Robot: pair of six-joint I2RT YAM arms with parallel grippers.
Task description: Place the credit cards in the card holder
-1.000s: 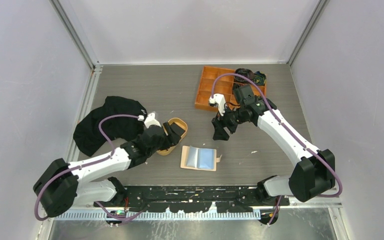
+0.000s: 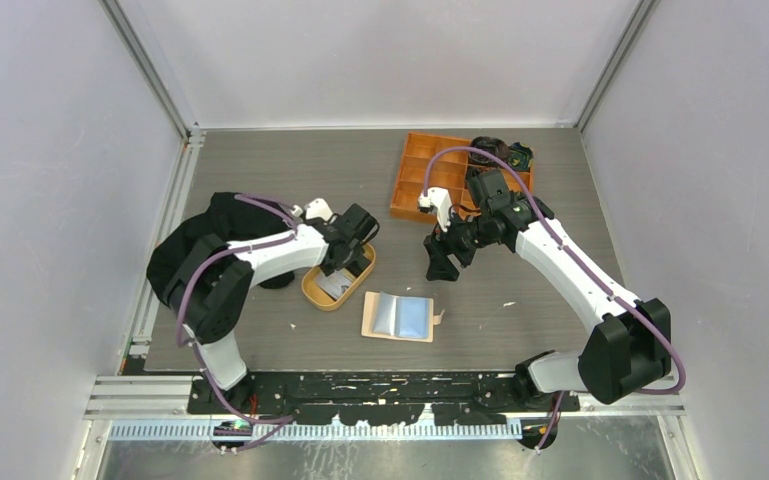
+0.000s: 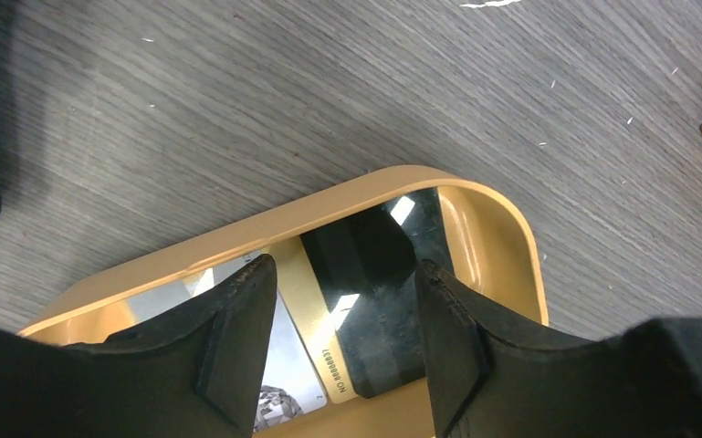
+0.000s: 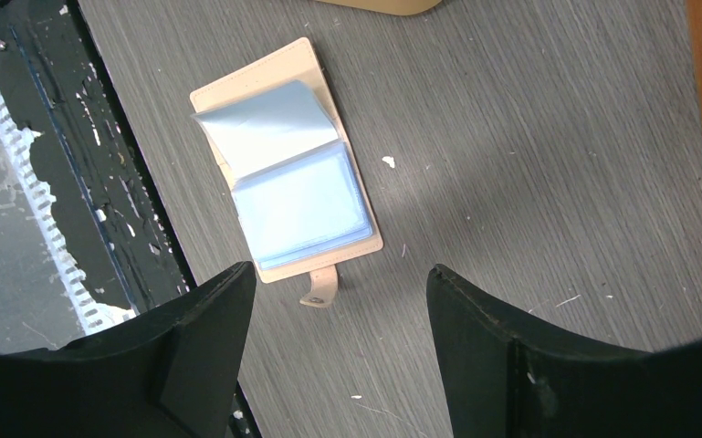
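Observation:
Three cards lie in a tan oval tray (image 2: 312, 294): a dark card (image 3: 379, 315) toward one end, a pale grey card (image 3: 294, 374) and a yellow one showing between them. Over the tray hangs my left gripper, fingers apart; the dark card lies below the gap between its fingers, not gripped. The tan card holder (image 2: 369, 331) lies unfolded on the table, its clear bluish sleeves (image 4: 303, 205) spread and a snap tab at one edge. My right gripper, open and empty, hovers above the table beyond the tab end of the holder.
An orange compartment box (image 2: 415, 165) stands at the back, with dark items at its right end. Black cloth (image 2: 185, 250) is heaped at the left, near the left arm. Bare table lies right of the holder.
The left arm has swung in from the front left, its gripper staying over the tray while turning and shifting slightly. The right arm, tray and holder look unmoved.

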